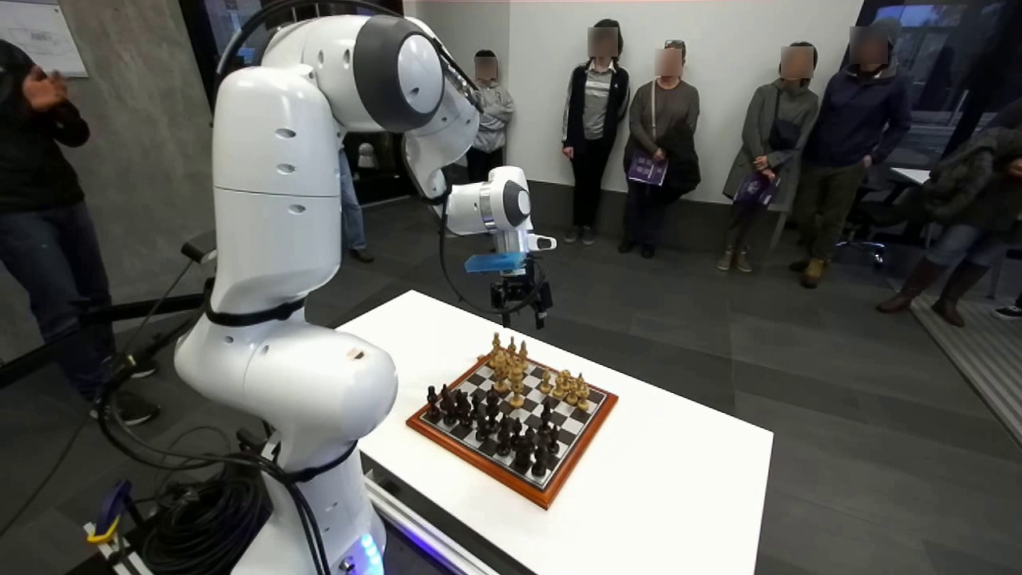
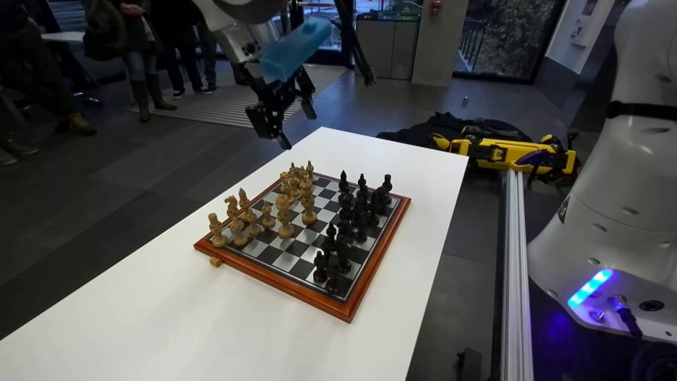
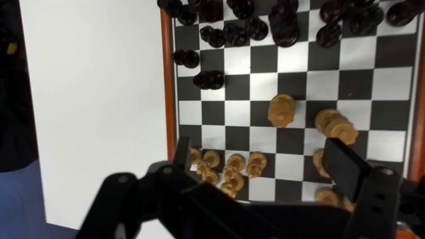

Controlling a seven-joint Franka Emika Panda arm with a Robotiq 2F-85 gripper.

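Observation:
My gripper (image 2: pixel 298 129) hangs open in the air above the light-piece side of the chessboard (image 2: pixel 273 274), clear of every piece. Between its wide-set black fingers (image 3: pixel 345 165) in the wrist view nothing is held. Tan pieces such as a pawn-like one (image 3: pixel 255 169) show below the fingers, partly covered by the gripper's body. Two tan pieces stand further into the board: one near the middle (image 3: pixel 282 109) and a tall one (image 3: pixel 338 129) to its right. Dark pieces (image 1: pixel 522 446) crowd the side nearer the robot's base.
The board lies on a white table (image 1: pixel 671 469), bare around it. A small tan piece (image 2: pixel 216 261) rests on the table against the board's edge. Several people stand along the far wall, away from the table. A yellow machine (image 2: pixel 517 157) lies on the floor.

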